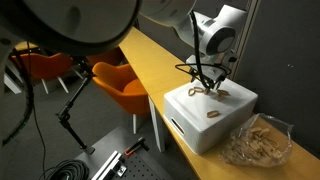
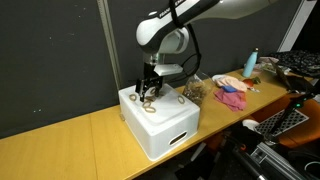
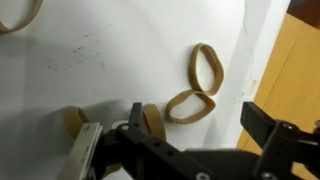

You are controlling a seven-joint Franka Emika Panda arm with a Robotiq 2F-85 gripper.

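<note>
Several brown loops, which look like rubber bands, lie on top of a white box (image 1: 195, 110). In the wrist view, one band (image 3: 206, 68) and another band (image 3: 188, 107) lie end to end, touching or nearly so. A third band (image 3: 153, 120) is close beside the left finger and partly hidden. My gripper is open low over the box top, its two fingers well apart. No band is visibly gripped. In exterior view 2 the gripper (image 2: 149, 89) hangs over the bands, and its tips are too small to make out clearly.
A clear bag (image 1: 258, 142) full of similar brown loops stands on the wooden table beside the box. Farther off lie a pink cloth (image 2: 232, 88) and a blue bottle (image 2: 250, 62). The long table (image 2: 60, 130) is bare on the box's other side.
</note>
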